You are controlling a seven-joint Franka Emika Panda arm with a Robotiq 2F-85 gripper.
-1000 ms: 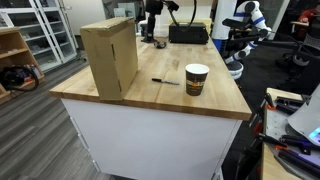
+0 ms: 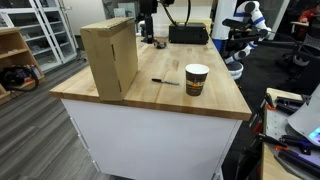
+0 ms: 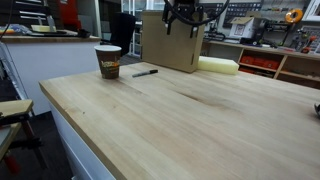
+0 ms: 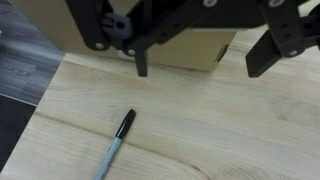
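A black-capped marker with a grey barrel (image 4: 115,145) lies on the wooden table (image 4: 220,120), apart from the tall cardboard box. In exterior view 1 it rests between the box (image 2: 111,62) and a dark paper cup with a white rim (image 2: 196,80). The cup (image 3: 108,63) stands upright at the left in exterior view 2. My gripper is open, its two dark fingers wide apart and nothing held between them. It hangs above the tabletop by the box (image 3: 158,48), with the box's edge showing behind the fingers in the wrist view.
A pale yellow block (image 3: 218,66) lies at the table's far side, right of the box. The box is a tall obstacle close to the gripper. Much of the wooden tabletop (image 3: 210,120) in front is bare.
Over the last second my gripper has shifted slightly in exterior view 1, toward the box. The marker, cup and box have stayed where they were.
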